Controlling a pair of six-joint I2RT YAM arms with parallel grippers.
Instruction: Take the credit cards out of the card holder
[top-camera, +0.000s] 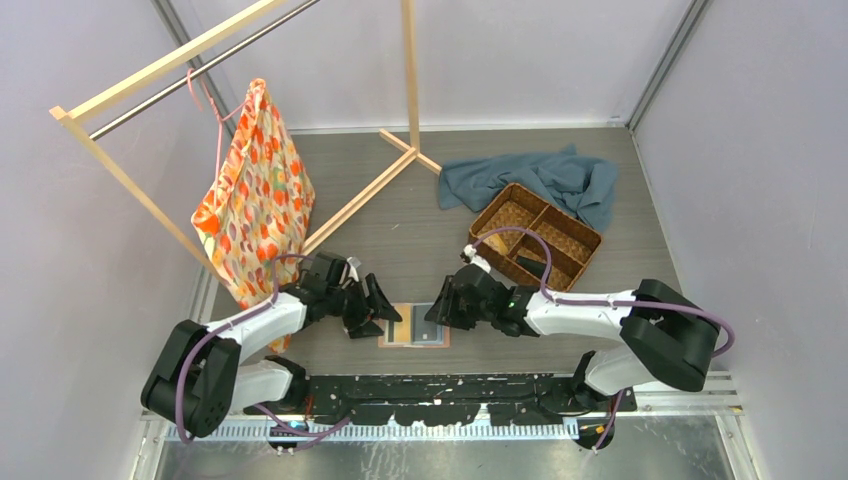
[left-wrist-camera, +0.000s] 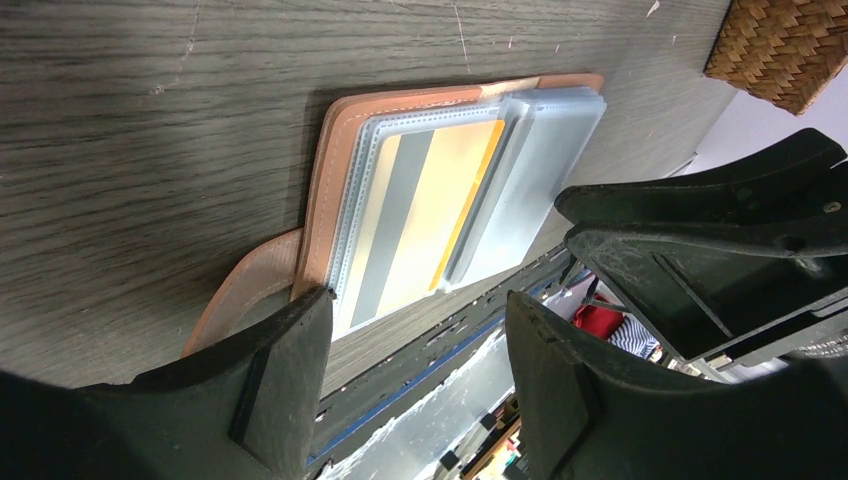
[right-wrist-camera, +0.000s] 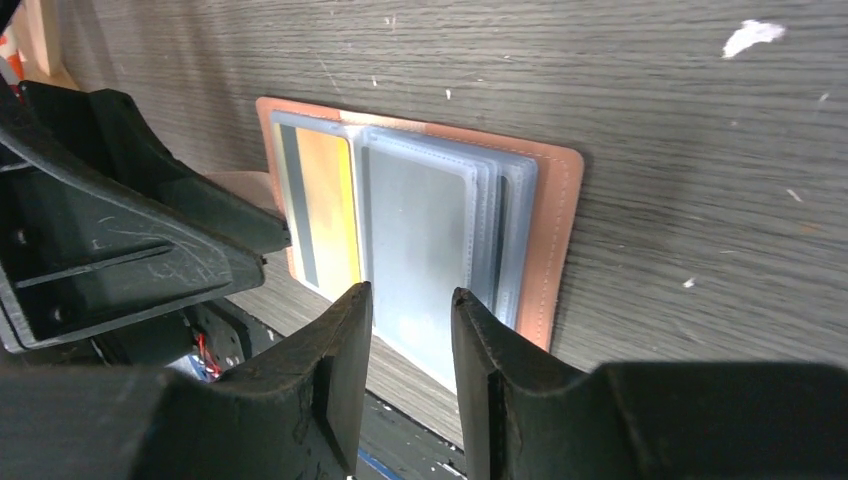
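The open card holder lies flat near the table's front edge, with a tan border, clear sleeves and a yellow-and-grey striped card in its left half. My left gripper is open at that half's end, its fingertips low by the holder's edge, empty. My right gripper hovers with parted fingers over the grey right half, near the stacked sleeve edges, nothing visible between its fingers.
A woven divided basket and a blue cloth sit at back right. A wooden rack with a floral garment stands left. The middle table is fairly clear.
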